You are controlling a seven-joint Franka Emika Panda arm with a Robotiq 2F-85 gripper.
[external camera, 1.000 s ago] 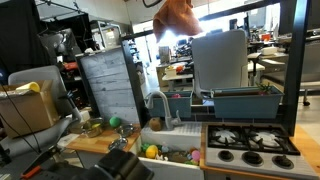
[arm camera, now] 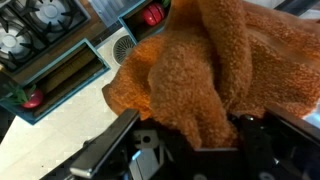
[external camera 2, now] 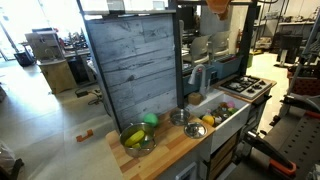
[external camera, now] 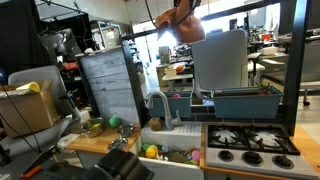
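A rusty-orange cloth [arm camera: 190,75] fills the middle of the wrist view, bunched up and draping outward. My gripper is shut on it, with the dark fingers at the bottom of that view partly covered by the folds. In exterior view 1 the cloth [external camera: 188,25] hangs high at the top edge, above the counter and in front of the grey chair back. Only the lower part of the cloth [external camera 2: 217,5] shows in exterior view 2, at the top edge.
Below stand a sink [external camera: 148,142] holding several colourful items, a tap [external camera: 158,104], and a stove [external camera: 250,138] at the right. A blue shelf box [external camera: 243,106] sits behind the stove. Metal bowls [external camera 2: 137,138] rest on the wooden counter [external camera 2: 170,152] beside the grey plank wall [external camera 2: 145,70].
The cloth has shifted right and slightly down in exterior view 1, still hanging high. The items on the counter look unmoved.
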